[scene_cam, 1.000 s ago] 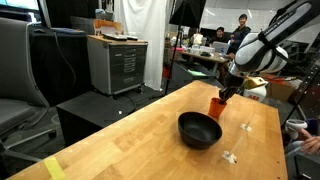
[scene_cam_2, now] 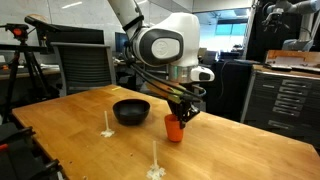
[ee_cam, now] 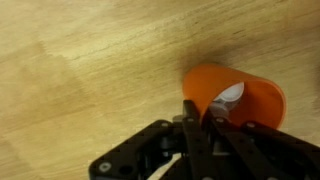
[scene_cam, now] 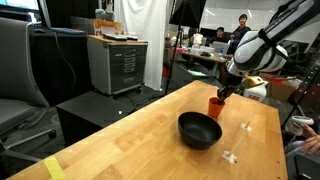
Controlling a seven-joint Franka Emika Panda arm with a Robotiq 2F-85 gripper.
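Note:
An orange cup [scene_cam_2: 174,128] stands on the wooden table, near the black bowl [scene_cam_2: 131,111]. My gripper is at the cup's rim, its fingers closed with the cup's wall between the fingertips. From above, the wrist view shows the orange cup [ee_cam: 262,98] opening to the right of the fingers, with something whitish [ee_cam: 229,97] inside. The cup [scene_cam: 215,107] also shows below the arm in exterior view 1, beyond the bowl [scene_cam: 199,130]. The fingertips are small and hard to make out in both exterior views.
Two pale upright sticks on small white bases, one nearer the bowl [scene_cam_2: 107,125] and another [scene_cam_2: 155,162] at the front, stand on the table [scene_cam_2: 240,150]. Wide bare tabletop stretches beside the cup. A grey drawer cabinet [scene_cam: 118,66] stands behind the table.
The arm's wrist has shifted slightly at the cup in exterior view 1, and the cup looks a little displaced with it. The bowl has not moved.

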